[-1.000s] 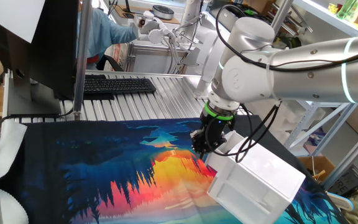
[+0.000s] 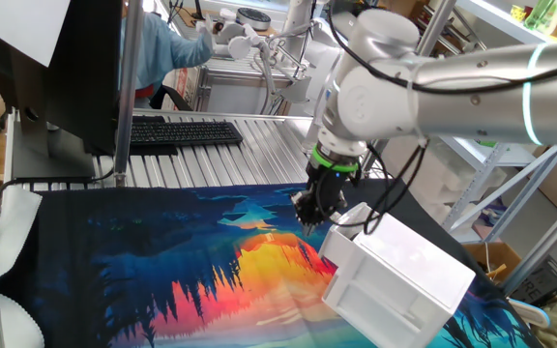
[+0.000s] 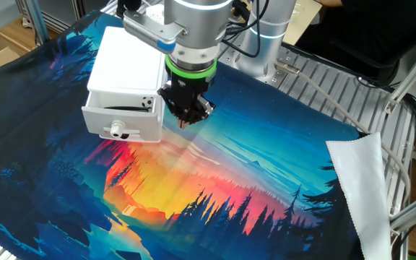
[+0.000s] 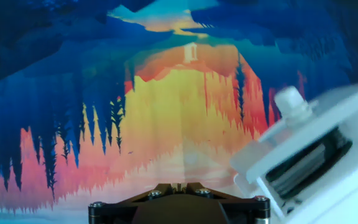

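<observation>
A white box (image 3: pixel 127 61) stands on the printed cloth with its drawer (image 3: pixel 125 124) pulled partly out. The drawer has a round white knob (image 4: pixel 293 106) on its front, and a dark, long item (image 4: pixel 309 163) lies inside it. Beside the drawer, above the cloth, hangs my gripper, pointing down. Its fingertips meet at the bottom of the wrist view, and nothing clear shows between them. In exterior view 1 the black gripper (image 2: pixel 309 224) is just left of the box, apart from the knob.
The colourful cloth (image 3: pixel 215 173) covers most of the table and is bare in front of the box. A white cloth (image 3: pixel 360 191) lies at its edge. Black cables (image 2: pixel 399 188) hang from the arm near the box. A keyboard (image 2: pixel 187 132) sits behind.
In exterior view 1 my gripper has shifted slightly up and to the left, a little away from the box. The box and its drawer look unmoved.
</observation>
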